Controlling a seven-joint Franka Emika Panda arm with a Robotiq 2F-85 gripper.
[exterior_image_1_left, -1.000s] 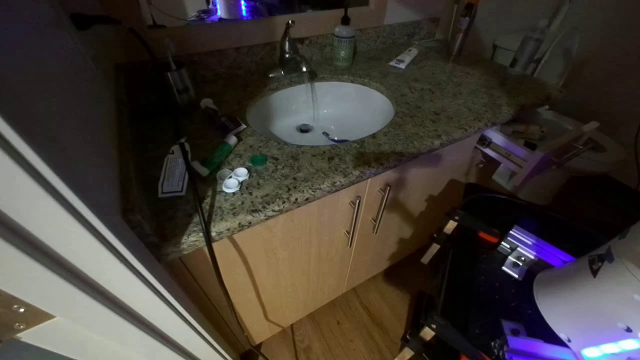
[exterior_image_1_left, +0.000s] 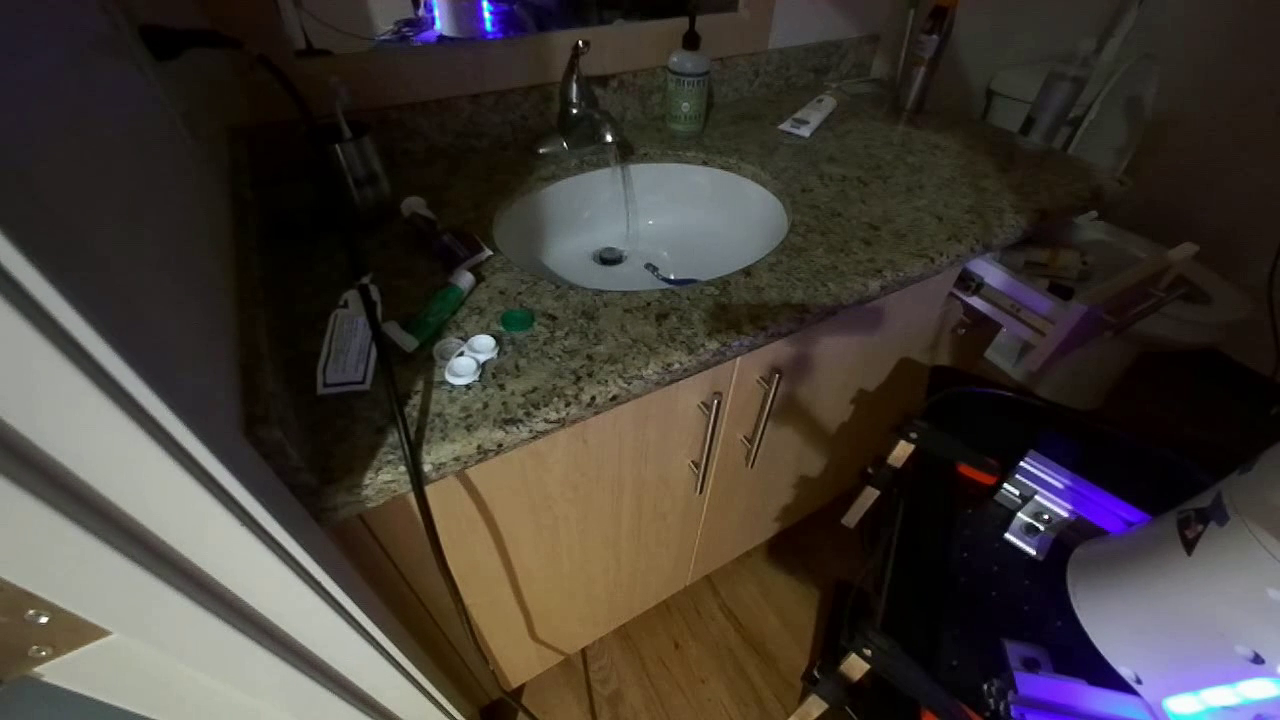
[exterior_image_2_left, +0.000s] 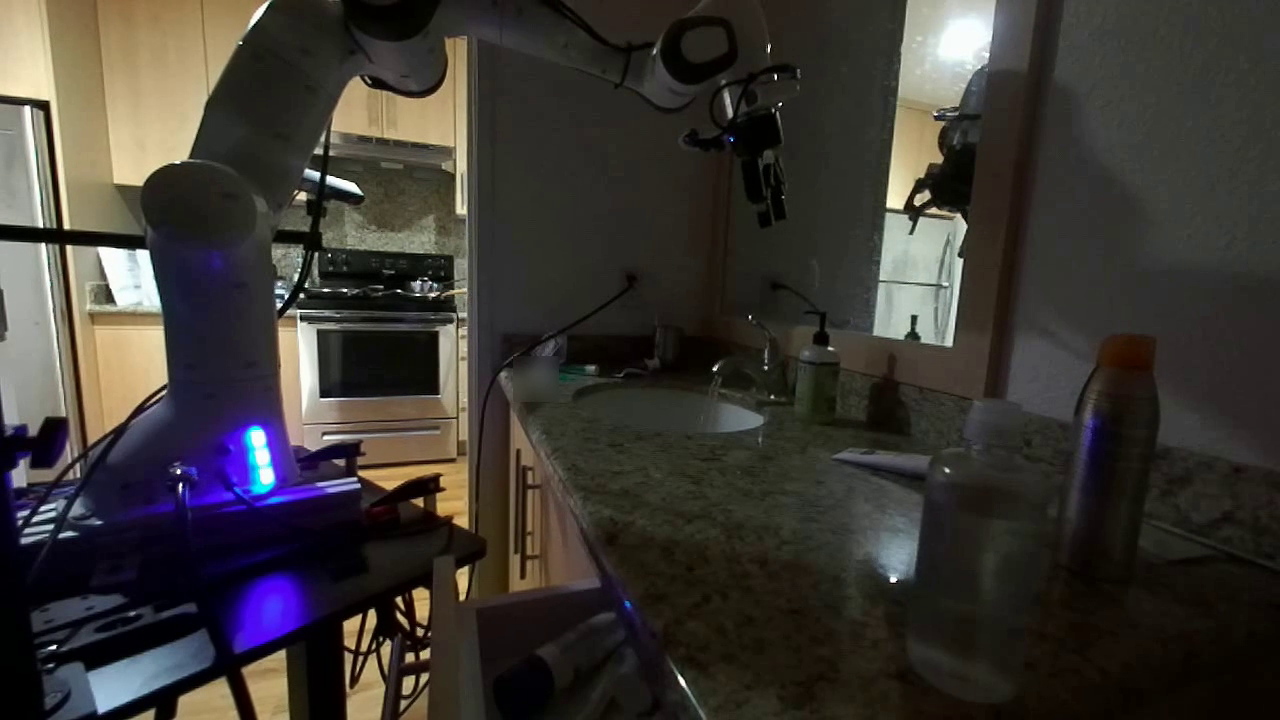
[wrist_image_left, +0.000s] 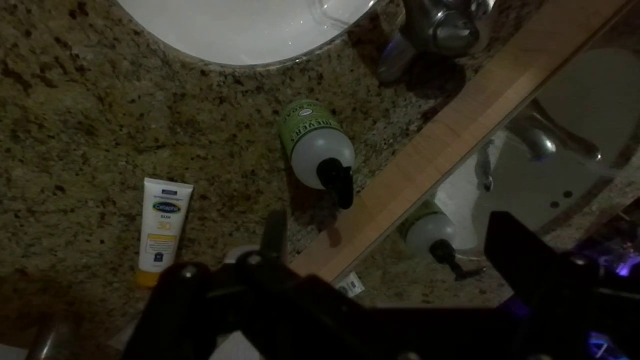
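High above the counter, near the mirror, hangs my gripper (exterior_image_2_left: 771, 220). In the wrist view its dark fingers (wrist_image_left: 274, 233) stand wide apart, so the gripper is open and holds nothing. Beyond them on the granite stands a green-labelled soap bottle (wrist_image_left: 315, 141) with a black pump. A white sunscreen tube (wrist_image_left: 165, 225) with a yellow cap lies near it. Water runs from the chrome faucet (exterior_image_1_left: 579, 114) into the white sink (exterior_image_1_left: 720, 222), where a dark blue toothbrush (exterior_image_1_left: 669, 276) lies. The gripper is outside exterior view 1.
Left of the sink lie a green tube (exterior_image_1_left: 438, 310), a white contact lens case (exterior_image_1_left: 465, 364) and its green lid (exterior_image_1_left: 517, 320). A clear bottle (exterior_image_2_left: 978, 576) and an orange-capped can (exterior_image_2_left: 1110, 468) stand on the counter's other end. An open drawer (exterior_image_2_left: 528, 600) juts out below. The mirror (exterior_image_2_left: 882, 228) borders the counter.
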